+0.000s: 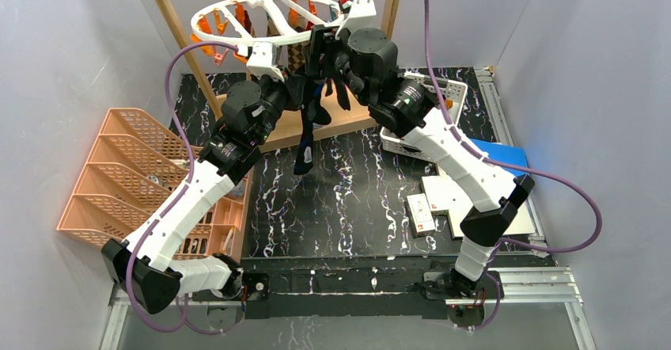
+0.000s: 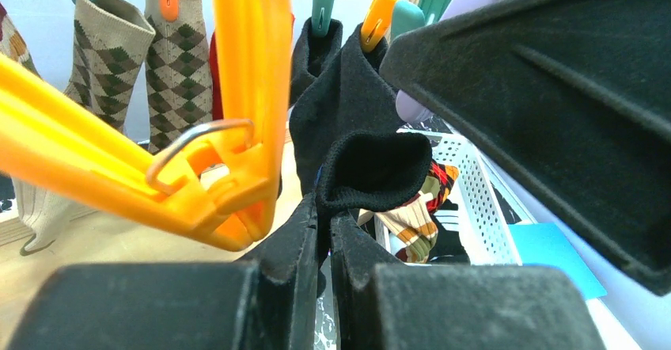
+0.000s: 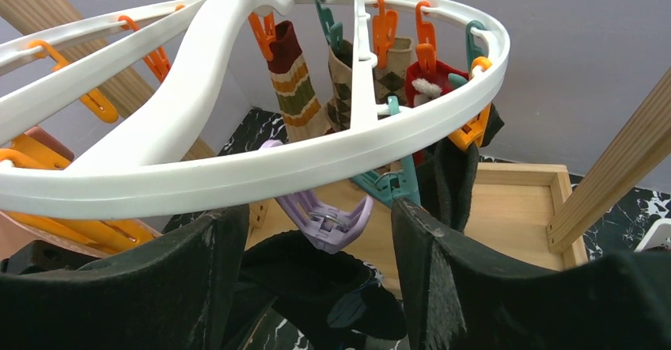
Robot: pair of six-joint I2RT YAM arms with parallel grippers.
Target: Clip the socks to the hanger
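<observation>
A black sock (image 2: 376,172) is pinched near its opening by my left gripper, which is shut on it. Its opening gapes to the right above the fingers; its foot hangs down in the top view. Under the near rim of the white round hanger (image 3: 316,172) hangs a purple clip (image 3: 336,227). My right gripper straddles this clip, open, with gaps showing on both sides of it. Below the clip, dark cloth (image 3: 316,279) shows. Another black sock (image 2: 348,89) hangs from an orange clip (image 2: 380,19) and a green clip.
Patterned socks (image 2: 180,73) hang farther round the ring. A yellow-orange clip (image 2: 229,168) stands close to my left gripper. Behind, a white basket (image 1: 431,100) holds more socks. An orange rack (image 1: 126,184) stands at the left; the middle of the dark table is clear.
</observation>
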